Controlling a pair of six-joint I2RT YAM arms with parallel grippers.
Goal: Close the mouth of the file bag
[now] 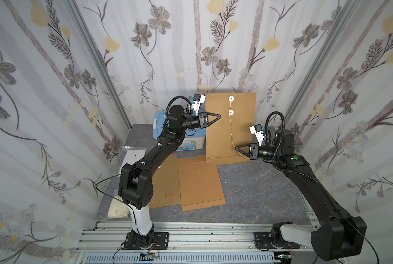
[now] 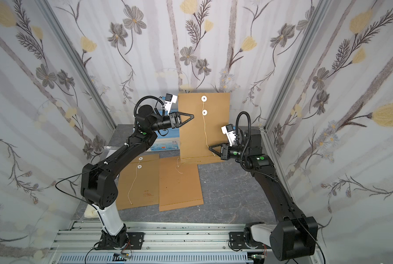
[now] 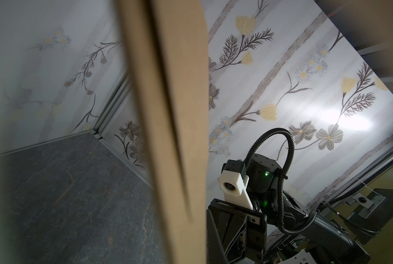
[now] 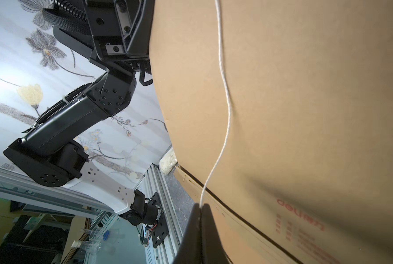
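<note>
A brown file bag point(image 1: 218, 143) hangs upright above the table. My left gripper point(image 1: 219, 116) is shut on its left edge, one finger showing across the front; the left wrist view has only the bag's blurred edge point(image 3: 183, 110). Two white buttons, the upper point(image 1: 231, 99) and the lower point(image 1: 231, 112), sit one above the other near the bag's top. From them a white string point(image 4: 228, 101) runs down, slightly slack, to my right gripper. That gripper is shut on the string, in front of the bag's lower right part.
On the table lie two more brown file bags, one left point(image 2: 139, 184) and one beside it point(image 2: 181, 189). A box with a blue lid point(image 1: 192, 143) stands behind the left arm. To the right, the grey table point(image 1: 266, 193) is bare.
</note>
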